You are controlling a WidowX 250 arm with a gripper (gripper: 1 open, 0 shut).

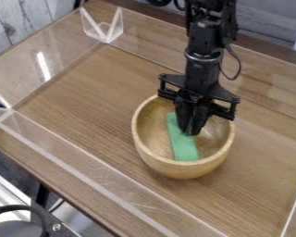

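Note:
A round tan bowl (157, 148) stands on the wooden table, with a long green object (183, 144) lying inside it. The black gripper (191, 118) hangs over the back half of the bowl, its lower parts down at the upper end of the green object. Its fingertips are dark and crowded together, so whether they touch the object cannot be seen clearly, nor whether they are open or shut.
A clear plastic container (103, 26) sits at the back left. Black cables lie at the front left corner. The table is bare to the left and right of the bowl.

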